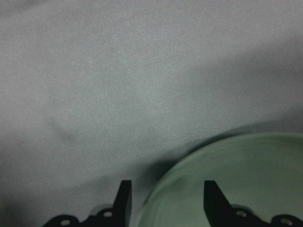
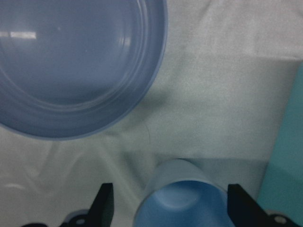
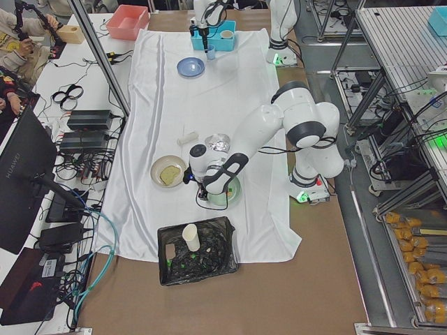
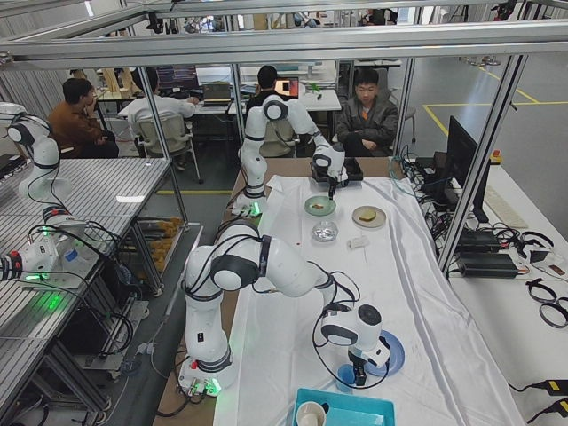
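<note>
My left gripper is open above the rim of a green plate (image 1: 251,175), nothing between its fingers; small orange pieces on the plate (image 4: 319,204) show in the camera right view. My right gripper stands open over a blue cup (image 2: 175,198), beside a blue plate (image 2: 75,56) and a teal bin (image 2: 284,156). A beige plate with yellow food (image 3: 167,174) lies beside the green one, with a silver bowl (image 4: 325,231) and a pale object (image 3: 187,138) nearby.
A black lined tray (image 3: 209,258) with a white cup (image 3: 191,236) sits at the near end. The teal bin holds a cream cup (image 4: 311,414). The middle of the white cloth is clear.
</note>
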